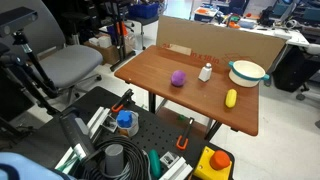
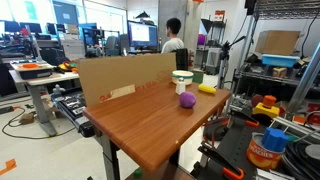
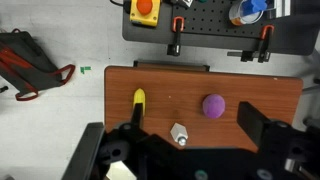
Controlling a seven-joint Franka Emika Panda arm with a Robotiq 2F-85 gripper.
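On the brown wooden table [image 1: 165, 72] lies a round purple object [image 1: 178, 78], with a small white bottle [image 1: 205, 72] standing near it. A yellow elongated object [image 1: 231, 98] rests close to the table's right side. Behind it is a white pot [image 1: 247, 73] with teal handles. From above, the wrist view has the purple object [image 3: 213, 106], the bottle [image 3: 179, 133] and the yellow object [image 3: 139, 104] below my gripper. Its dark fingers stand wide apart, open, with nothing held; the objects appear well beneath them.
A cardboard panel [image 1: 222, 45] borders the table's back edge. Beside the table, a black perforated platform [image 1: 160, 130] carries red-handled clamps, a blue-topped can [image 1: 125, 119], a coiled cable and a yellow box with a red button [image 1: 220, 160]. Much of the tabletop is bare.
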